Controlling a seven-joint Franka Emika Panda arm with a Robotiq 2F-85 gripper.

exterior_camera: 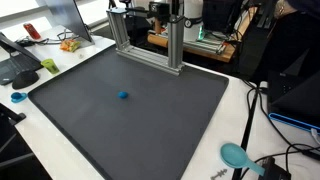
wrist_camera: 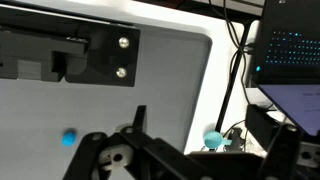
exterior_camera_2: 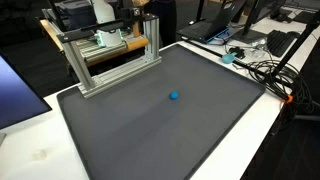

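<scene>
A small blue object (exterior_camera: 123, 95) lies alone on the dark grey mat (exterior_camera: 100, 130). It also shows on the mat in exterior view 2 as a blue spot (exterior_camera_2: 174, 96), and at the lower left of the wrist view as a blue round (wrist_camera: 69, 137). My gripper is open at the bottom of the wrist view, its fingers wide apart. No held thing shows between them; the blue object is off to the left of the left finger (wrist_camera: 140, 119). I cannot make out the gripper in either exterior view.
A metal-profile frame (exterior_camera_2: 120, 75) stands along one mat edge. Beyond the mat, a teal item (wrist_camera: 213, 140) lies near cables and a laptop (wrist_camera: 290, 60) in the wrist view. A green cup (exterior_camera: 50, 66) stands at far left in exterior view 1. Most of the mat is bare.
</scene>
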